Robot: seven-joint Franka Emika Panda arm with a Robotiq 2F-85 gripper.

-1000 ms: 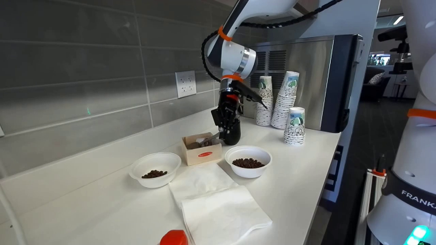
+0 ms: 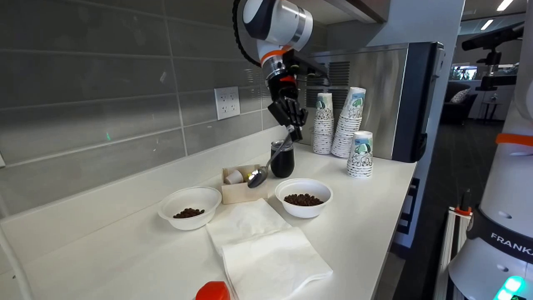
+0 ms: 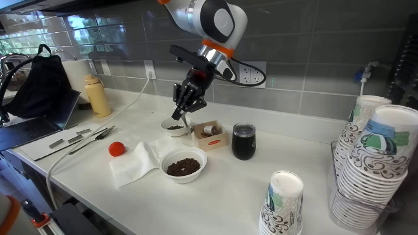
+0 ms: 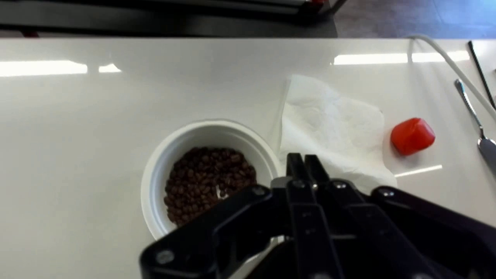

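In exterior view 1 my gripper (image 2: 295, 133) is shut on the handle of a metal spoon (image 2: 258, 177). The spoon slants down to the left, its bowl end in front of the small wooden box (image 2: 238, 194) in that picture. From the other side, the gripper (image 3: 180, 113) and part of the spoon (image 3: 184, 119) appear above the left side of the box (image 3: 214, 144). The spoon's bowl carries nothing. The wrist view has the closed black fingers (image 4: 297, 168) beside a white bowl of dark brown beans (image 4: 204, 183).
Another bowl (image 2: 187, 222) holds fewer beans. White napkins (image 2: 275, 255) lie between the bowls and a red object (image 3: 116, 148). A black tumbler (image 3: 243, 141) stands beside the box. Stacked paper cups (image 3: 280, 203) occupy the right; the front counter is mostly clear.
The gripper has risen, lifting the spoon from inside the wooden box to above it. The arm's wrist is tilted more now, and the tumbler shows more clearly. Bowls and napkins stayed put.
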